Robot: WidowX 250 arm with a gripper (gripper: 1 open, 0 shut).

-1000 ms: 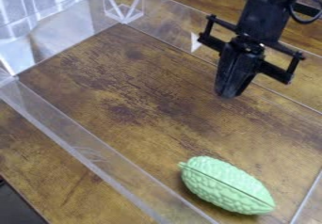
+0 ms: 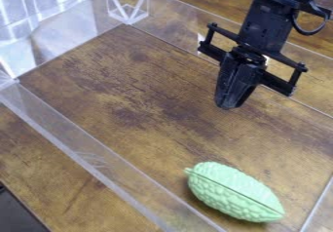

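My black gripper point(image 2: 235, 92) hangs in the upper right above the wooden floor of a clear-walled tray, its fingers pointing down and shut, with nothing seen between them. A pale green, bumpy, elongated toy point(image 2: 235, 192) like a bitter melon lies on the wood in the lower right, well apart from the gripper and toward the front.
Clear plastic walls point(image 2: 78, 150) border the work area on the left, back and right. The middle and left of the wooden floor point(image 2: 111, 95) are bare. A white patterned cloth point(image 2: 39, 12) shows at the top left.
Over the last second my gripper has shifted slightly left and down. The green toy has not moved.
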